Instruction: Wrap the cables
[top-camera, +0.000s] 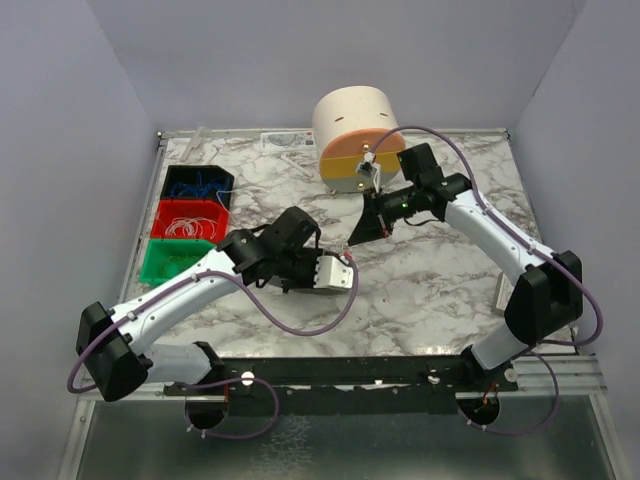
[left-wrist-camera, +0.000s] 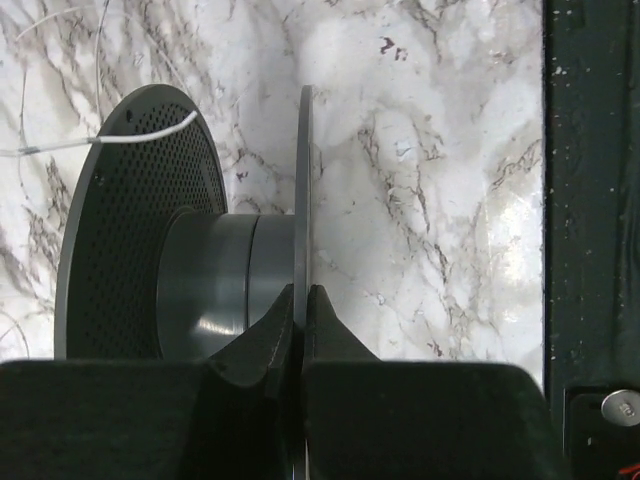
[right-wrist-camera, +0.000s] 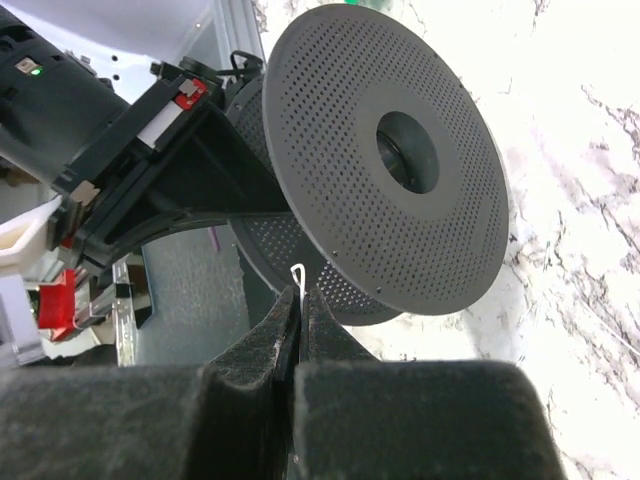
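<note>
A dark grey spool with perforated flanges (right-wrist-camera: 345, 170) is tilted off the table in the right wrist view. In the left wrist view my left gripper is shut on the thin edge of one flange (left-wrist-camera: 303, 180); the other flange (left-wrist-camera: 150, 210) stands to its left. The spool's hub (left-wrist-camera: 205, 285) looks bare. My right gripper is shut on a thin white cable (right-wrist-camera: 298, 272), its short tip poking up between the fingers, close beside the spool. That cable's end (left-wrist-camera: 150, 135) crosses before the far flange. From above, the left arm hides much of the spool.
At the left stand bins: black with blue cables (top-camera: 200, 190), red with a white cable coil (top-camera: 190, 225), green (top-camera: 172, 262). A white and orange drum (top-camera: 358, 140) sits at the back. Marble tabletop (top-camera: 420, 300) lies clear at front right.
</note>
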